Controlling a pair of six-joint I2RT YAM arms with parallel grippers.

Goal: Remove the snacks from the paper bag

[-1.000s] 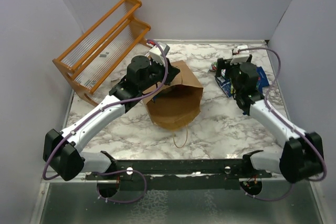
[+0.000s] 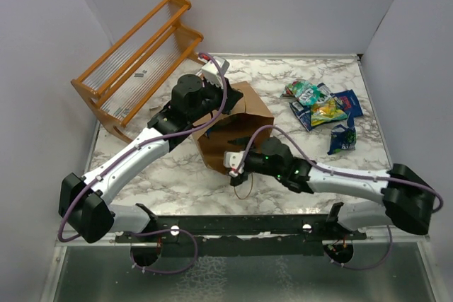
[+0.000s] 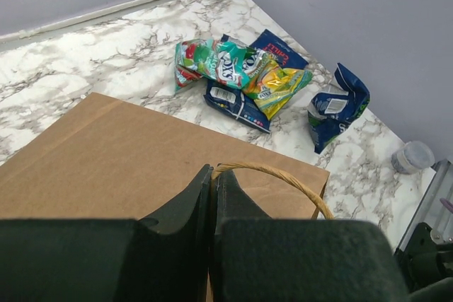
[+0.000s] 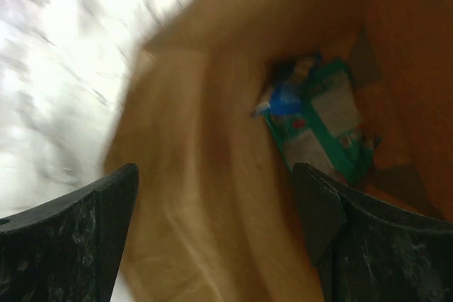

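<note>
The brown paper bag (image 2: 263,104) lies on its side with its mouth facing the front. At its upper side my left gripper is shut, with the bag's twisted handle (image 3: 287,177) pinched at its fingertips. My right gripper is open at the bag's mouth, nothing between its fingers. Deep inside the bag lies a green snack packet (image 4: 333,114) with a blue piece (image 4: 284,98) beside it. Out on the table are a green packet (image 3: 228,61), a yellow packet (image 3: 277,86), blue packets (image 3: 237,104) and a separate dark blue packet (image 3: 340,107).
A wooden rack (image 2: 138,54) leans at the back left. In the left wrist view a small clear tub (image 3: 413,157) stands by the right wall. A loose lower handle (image 2: 245,194) hangs in front of the bag. Marble table is clear at the front left.
My right gripper has come from above the snacks at the right, leftward and forward to the bag's mouth. The left arm and the bag have held still.
</note>
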